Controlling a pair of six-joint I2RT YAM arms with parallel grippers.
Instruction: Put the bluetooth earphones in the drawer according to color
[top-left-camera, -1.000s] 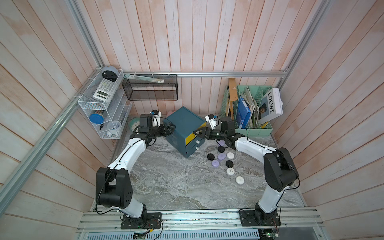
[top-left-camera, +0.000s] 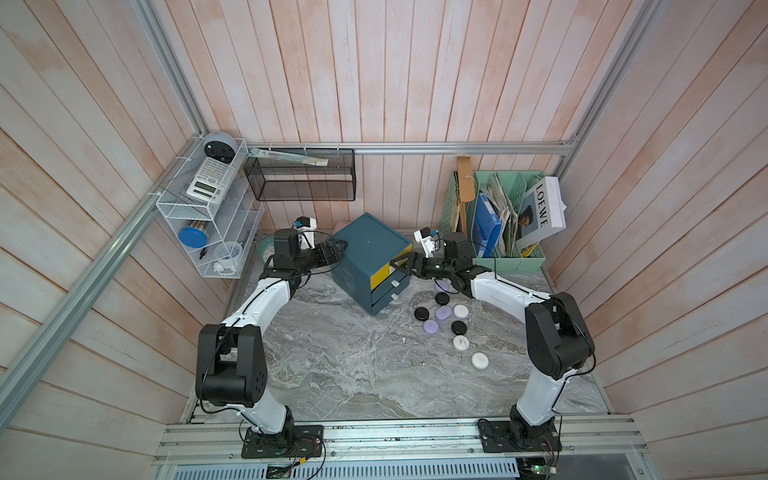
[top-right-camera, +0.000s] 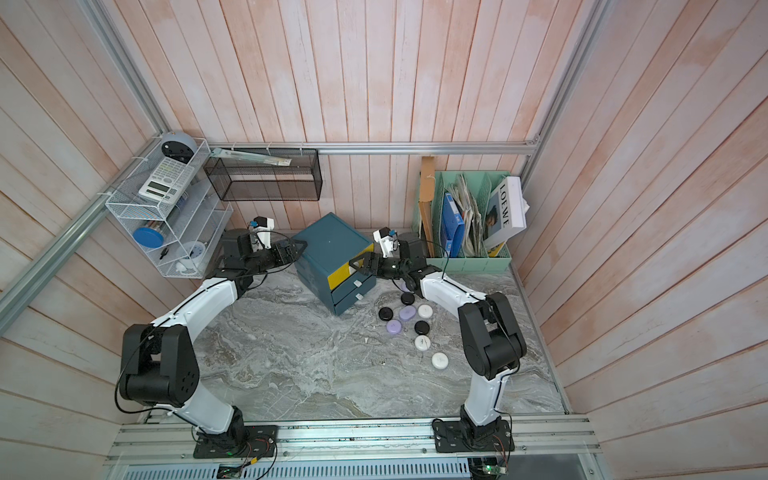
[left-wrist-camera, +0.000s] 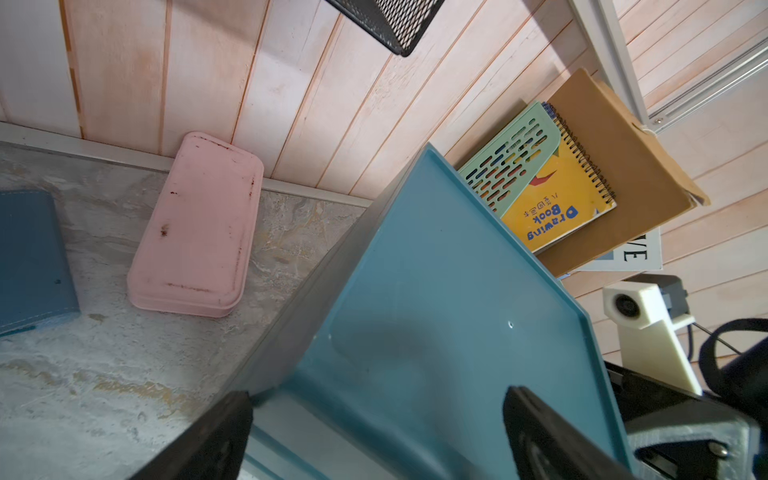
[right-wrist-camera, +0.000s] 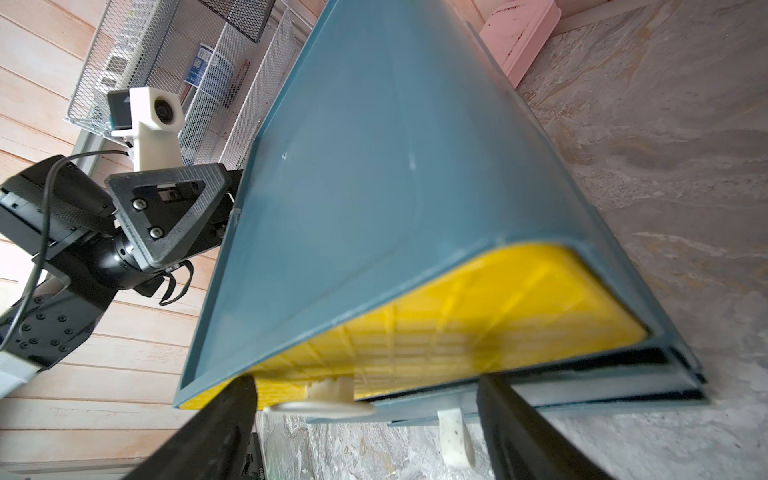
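The teal drawer box (top-left-camera: 364, 248) stands at mid-table, its yellow drawer front (right-wrist-camera: 496, 304) facing my right gripper (top-left-camera: 404, 260). In the right wrist view the white drawer knob (right-wrist-camera: 320, 408) lies between that gripper's open fingers. My left gripper (top-left-camera: 332, 252) is open at the box's back-left top, a finger (left-wrist-camera: 560, 440) on either side of the view. Earphone cases in black (top-left-camera: 421, 314), lavender (top-left-camera: 430, 327) and white (top-left-camera: 480, 361) lie loose on the table right of the box.
A green file holder (top-left-camera: 512, 264) stands back right, wire shelves (top-left-camera: 240, 216) back left. A pink case (left-wrist-camera: 196, 224) lies behind the box. The front and left table surface is clear.
My left gripper has shifted slightly toward the back at the box's side. My right gripper has moved only slightly.
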